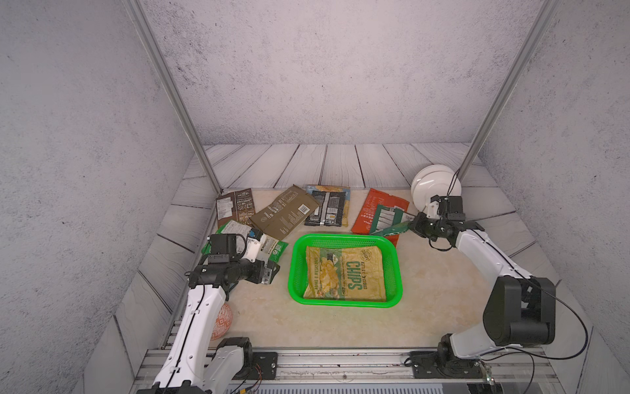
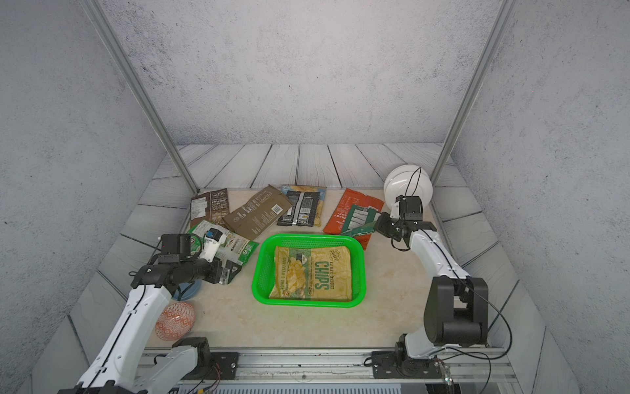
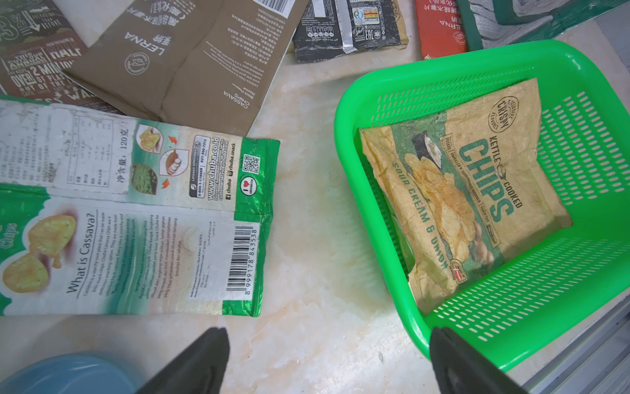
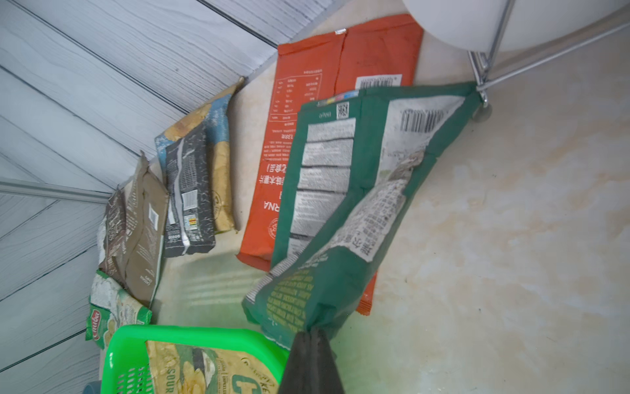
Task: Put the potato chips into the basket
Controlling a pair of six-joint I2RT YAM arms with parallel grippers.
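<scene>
A kettle cooked chips bag lies inside the green basket. My left gripper is open above the table, between the green-and-white cassava chips bag and the basket. My right gripper is shut at the near end of a dark green bag, which lies over an orange bag; whether any of the bag is between the fingertips I cannot tell. Brown bags and a black bag lie along the back of the table.
A white dish on a wire stand stands at the back right. A blue bowl and a patterned bowl are at the front left. The table is clear right of the basket and in front of it.
</scene>
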